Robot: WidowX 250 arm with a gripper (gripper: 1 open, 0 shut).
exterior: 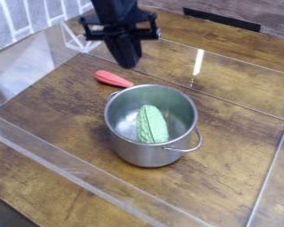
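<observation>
A steel pot (123,142) with side handles stands on the wooden surface, holding a green corn-like item (153,124) upright-leaning inside. A red elongated object (113,79) lies behind the pot at its upper left. My dark gripper (127,55) hangs at the top of the camera view, above and behind the pot, apart from both objects. It looks shut, with nothing visible between its fingers, though it is blurred.
Clear transparent walls or panels edge the wooden work area (233,133) on the left, back and right. Open wood lies to the left and right of the pot.
</observation>
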